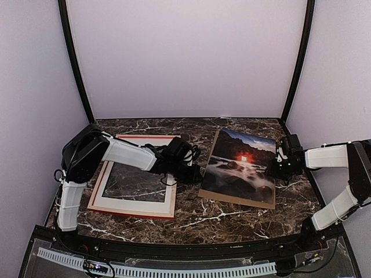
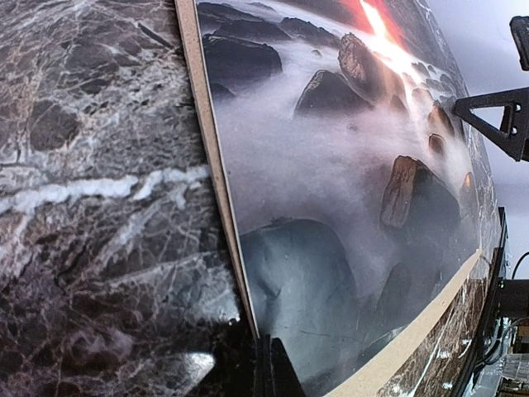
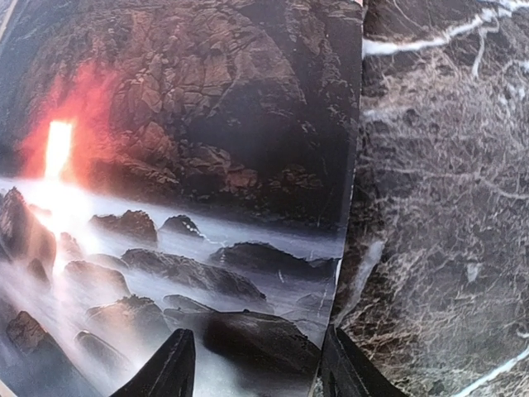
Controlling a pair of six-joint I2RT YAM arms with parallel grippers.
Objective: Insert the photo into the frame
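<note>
The photo (image 1: 237, 168), a sunset over misty rocks, lies on a tan board (image 1: 235, 203) at the right of the table. My left gripper (image 1: 195, 174) is shut at the board's left edge; in the left wrist view its tip (image 2: 266, 356) touches that edge, with nothing clearly between the fingers. My right gripper is at the photo's right edge, its fingers apart, one over the photo and one at the edge. The frame (image 1: 97, 202), with red rim and white mat, lies at the left, partly under my left arm.
Dark marble table (image 1: 220, 226) is bare in front of the photo and frame. Grey walls stand at both sides and the back, with a rail along the front edge.
</note>
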